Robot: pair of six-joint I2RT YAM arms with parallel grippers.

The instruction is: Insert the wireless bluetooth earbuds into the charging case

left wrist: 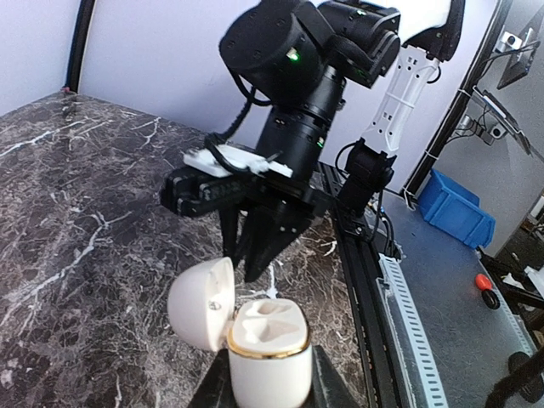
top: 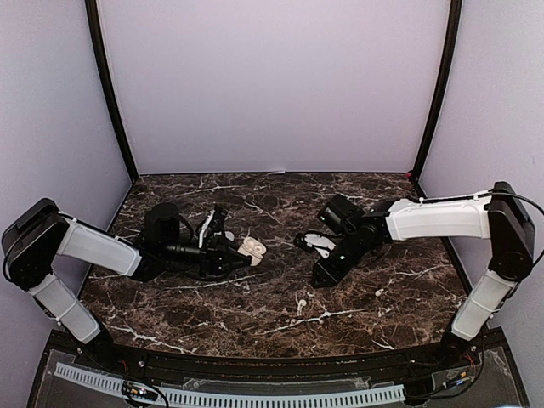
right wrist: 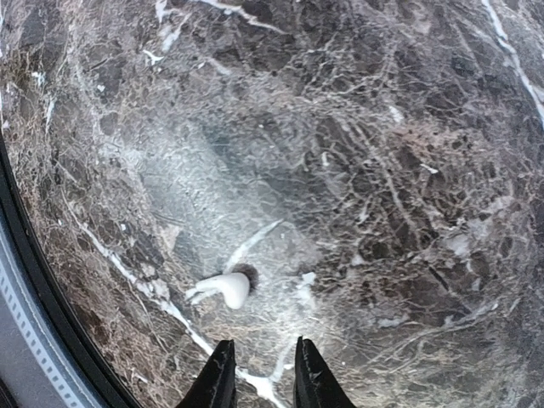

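The white charging case [left wrist: 270,340] stands with its lid [left wrist: 204,302] flipped up, and my left gripper [top: 241,257] is shut on its base. In the left wrist view the wells on top look empty. One white earbud [right wrist: 229,289] lies loose on the marble table, also visible in the top view as a small white earbud [top: 302,304]. My right gripper is open with bare space between its fingers. It hangs over the table, back and to the right of the earbud in the top view.
A small white spot [top: 380,292] lies further right; I cannot tell whether it is an earbud or a marble vein. White veins in the table [top: 212,319] look much like small white parts. The back of the table is clear.
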